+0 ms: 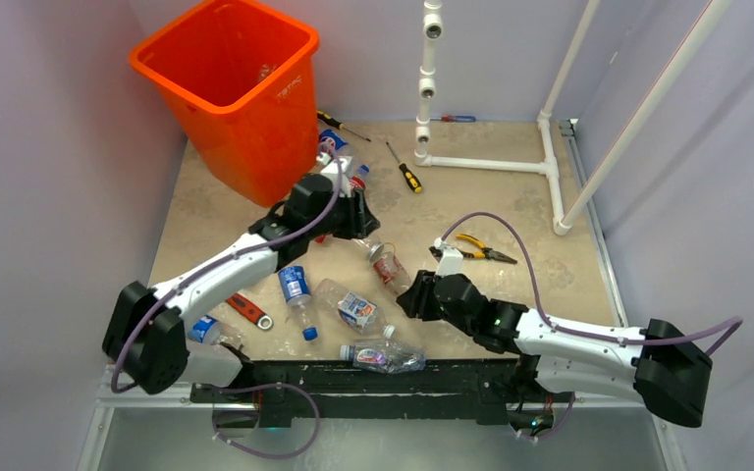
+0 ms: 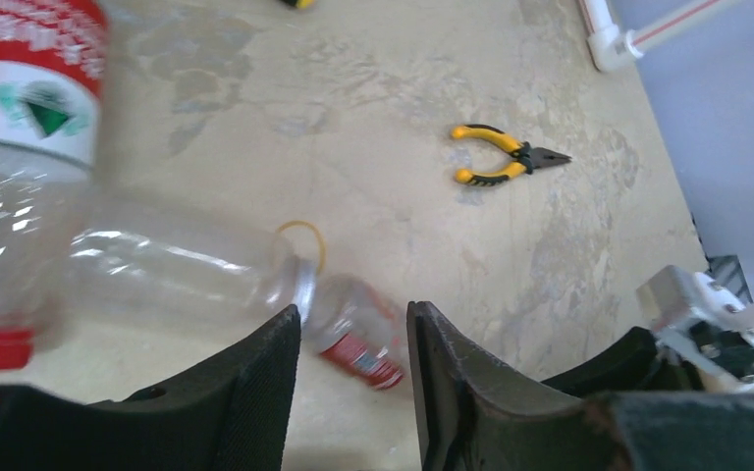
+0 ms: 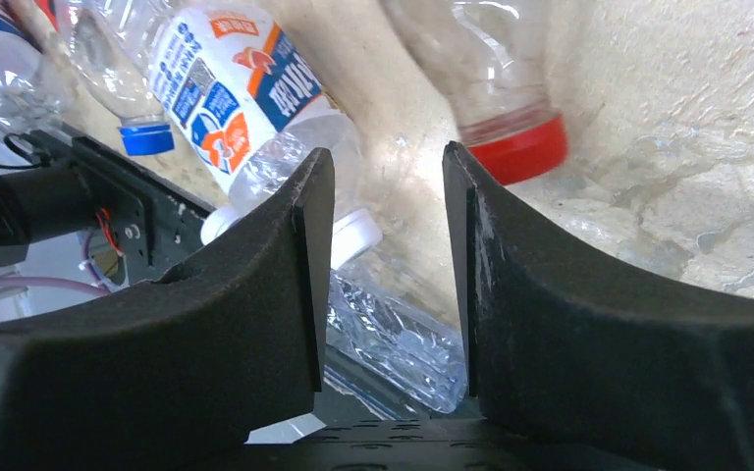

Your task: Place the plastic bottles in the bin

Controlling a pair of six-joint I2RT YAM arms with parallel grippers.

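Observation:
Plastic bottles lie over the table. My left gripper hangs above a clear bottle (image 2: 177,257) and a red-labelled bottle (image 2: 361,343), fingers apart. My right gripper is open just short of a red-capped bottle (image 3: 481,69); a bottle with blue-orange label (image 3: 236,88) and a crumpled bottle (image 3: 398,343) lie beside it. A blue-labelled bottle (image 1: 295,285) lies left of these. The orange bin (image 1: 216,118) stands at the back left, with something clear inside.
Pliers (image 1: 486,250), a screwdriver (image 1: 410,179) and a red tool (image 1: 245,307) lie among the bottles. A white pipe frame (image 1: 481,162) occupies the back right. The table's right part is fairly clear.

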